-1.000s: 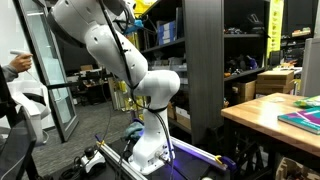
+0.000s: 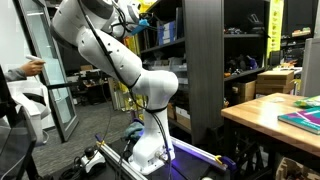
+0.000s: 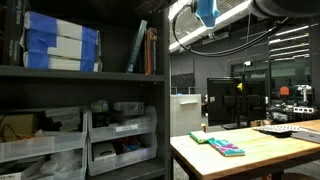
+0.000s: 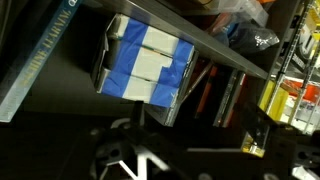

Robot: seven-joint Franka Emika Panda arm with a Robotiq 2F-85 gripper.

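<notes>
Open, my gripper shows its dark fingers at the bottom of the wrist view, with nothing seen held between them. Ahead of it, on a dark shelf, is a blue-and-white striped box (image 4: 147,62). The same box (image 3: 62,45) is on the upper shelf in exterior view 2. A blue book (image 4: 38,58) stands to the left of the box in the wrist view, and darker book spines (image 4: 203,92) are on its right. In exterior view 1 the arm reaches up to the shelf's top, where the gripper is hard to make out.
Clear bins (image 3: 120,128) fill the lower shelf. Beside the shelving stands a wooden table (image 2: 262,114) bearing a colourful flat item (image 3: 226,147) and a dark tray. A tall grey side panel (image 2: 205,75) bounds the shelf. Someone's hand (image 2: 35,67) shows at far left.
The upper arm links have shifted slightly near the top of exterior view 1, while the base stays put. The person's hand at the left has moved right.
</notes>
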